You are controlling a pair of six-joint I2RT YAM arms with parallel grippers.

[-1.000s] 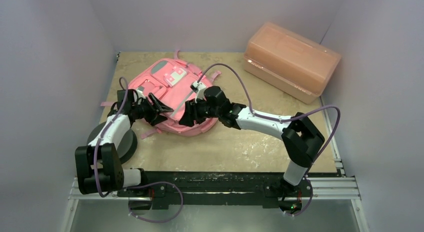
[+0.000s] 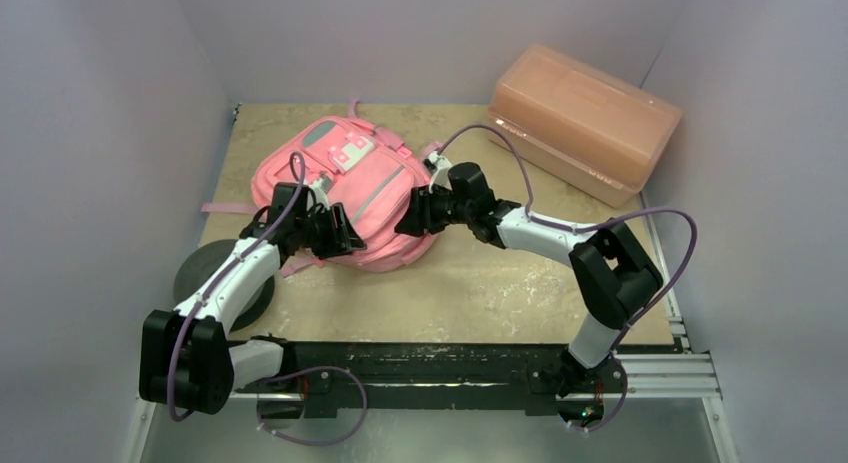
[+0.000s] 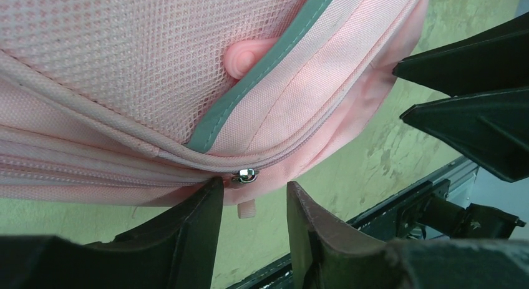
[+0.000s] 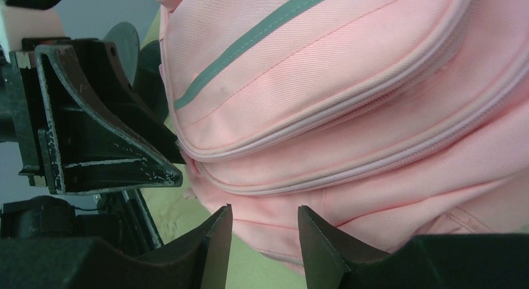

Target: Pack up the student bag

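Note:
A pink bag (image 2: 388, 201) lies on the table with its grey stripe slanting across the front. My left gripper (image 2: 352, 233) is open at the bag's lower edge. In the left wrist view a metal zipper pull (image 3: 247, 175) and a small pink tab (image 3: 246, 209) show at the seam, between the spread fingers in the picture, with no grip on them visible. Over the bag's right end my right gripper (image 2: 411, 226) is part open. Pink fabric (image 4: 281, 223) shows past its fingers (image 4: 216, 239), and nothing is held between them.
A translucent orange box (image 2: 590, 118) stands at the back right. A dark round object (image 2: 205, 273) sits at the left under my left arm. The table's front right (image 2: 480, 293) is clear. The two grippers are close together.
My left gripper has moved right along the bag's lower edge, its fingers closing somewhat. My right gripper has shifted right, toward the bag's right end. The bag stays in place.

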